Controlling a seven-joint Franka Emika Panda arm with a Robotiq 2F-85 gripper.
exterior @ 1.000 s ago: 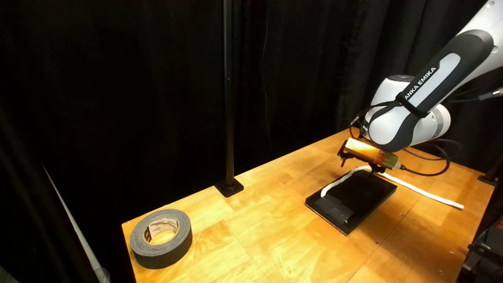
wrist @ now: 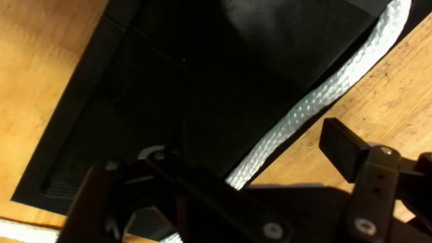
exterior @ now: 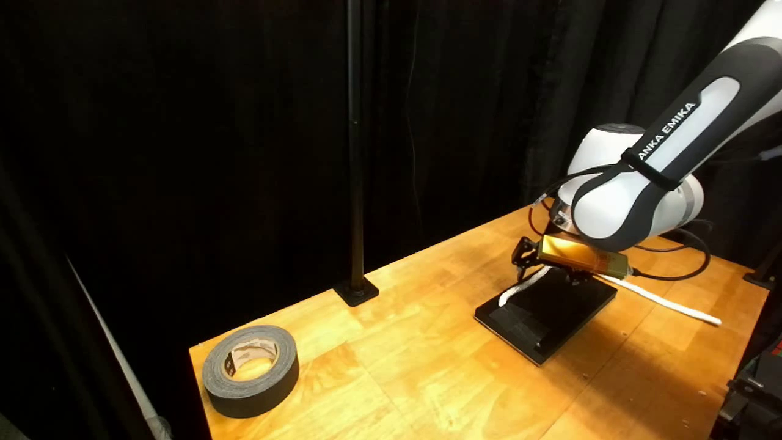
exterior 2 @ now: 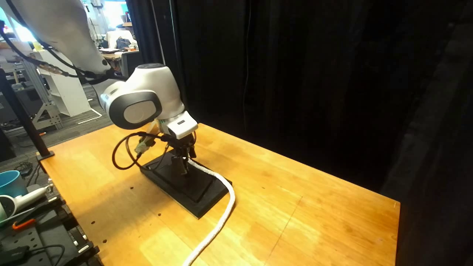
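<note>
A white braided rope (wrist: 324, 95) runs along one long edge of a flat black board (exterior: 564, 311) on the wooden table. In the exterior view 2 the rope (exterior 2: 225, 217) continues off the board toward the front. My gripper is open, low over that edge. One black finger (wrist: 344, 150) hangs beyond the rope over bare wood; the other, dark against the board, is on the board side. The rope passes through the gap and disappears beneath the gripper's body, so whether it touches a finger cannot be told.
A roll of grey tape (exterior: 250, 370) lies at the table's far left corner in the exterior view 1. A black pole base (exterior: 357, 291) stands at the back edge. Between tape and board the table is clear.
The arm has come down closer to the board, and the gripper has shifted slightly left in exterior view 1. The rope's outer end and the board have not moved.
</note>
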